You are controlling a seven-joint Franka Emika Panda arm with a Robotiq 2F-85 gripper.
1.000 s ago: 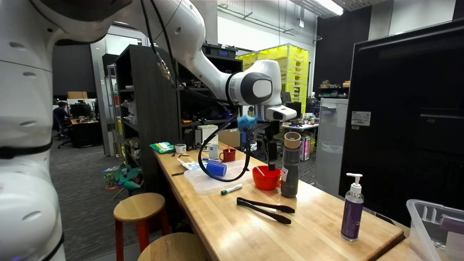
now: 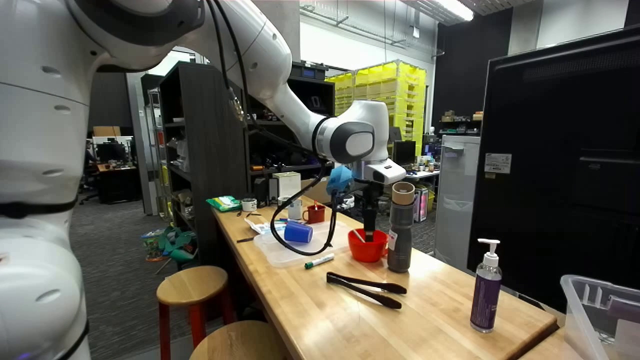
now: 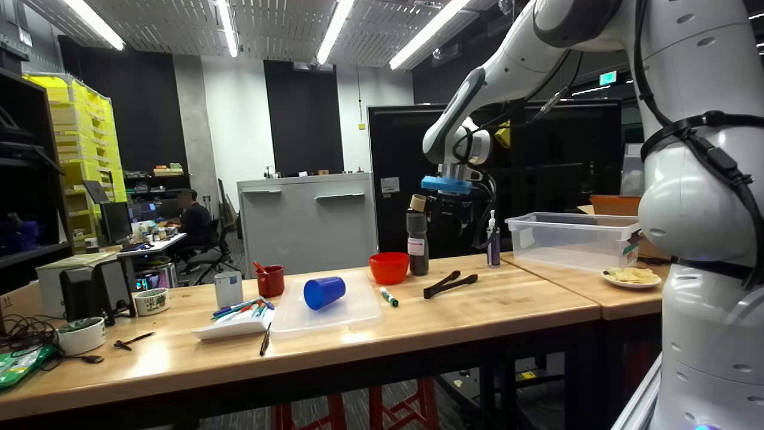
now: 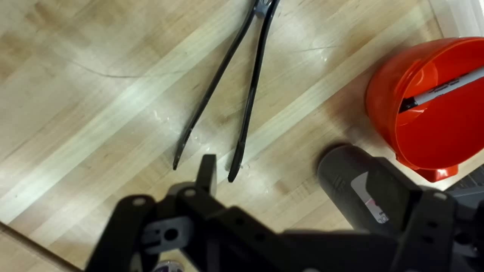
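My gripper is open, its fingers [image 4: 207, 174] wide apart and nothing held. Within the wrist view, the dark grey bottle [image 4: 358, 195] shows near the right-hand finger, partly covered by it; contact cannot be judged. It stands upright with a tan top [image 2: 403, 193] in the exterior views. Beside it sits the red bowl [image 3: 388, 268], with a marker [image 4: 447, 88] inside. Black tongs [image 4: 247, 104] lie spread on the table, their tips near the left-hand finger in the wrist view. In the second exterior view the gripper [image 3: 458, 218] hangs right of the bottle's upper part.
A blue cup [image 3: 324, 292] lies sideways on a clear plastic lid [image 3: 358, 319]. A green-capped marker [image 2: 319, 261] rests near the bowl. The pump bottle [image 2: 486, 288] stands toward the clear bin [image 3: 573, 240]. Table surface is free around the tongs.
In the first exterior view, the arm's wrist and gripper have come down a little and shifted slightly left. The bottle, bowl and tongs have stayed put.
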